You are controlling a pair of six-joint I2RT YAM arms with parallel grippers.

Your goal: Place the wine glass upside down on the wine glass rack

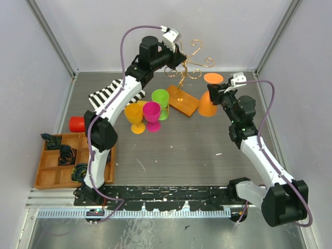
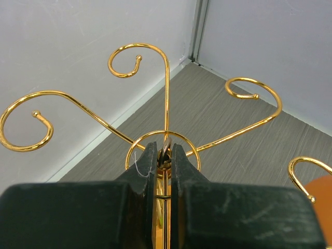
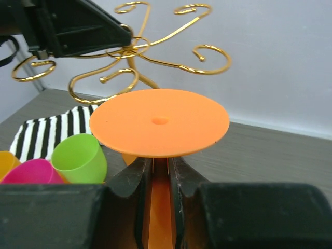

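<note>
The gold wine glass rack (image 1: 182,78) stands on a wooden base (image 1: 184,101) at the back, its curled arms spreading outward. My left gripper is shut on the ring at the top of the rack's post. An orange wine glass (image 1: 207,105) hangs upside down, its round foot (image 3: 160,122) uppermost. My right gripper (image 1: 212,92) is shut on its stem, just under the foot. From above, the glass is to the right of the rack base. In the right wrist view, the rack's curled arms rise behind the foot, which hides part of them.
Yellow (image 1: 136,115), pink (image 1: 152,113) and green (image 1: 161,98) glasses stand left of the rack base. Beside them lies a striped cloth (image 1: 106,96). A red cup (image 1: 77,124) and a wooden compartment tray (image 1: 46,176) are at the left. The table's middle and right are clear.
</note>
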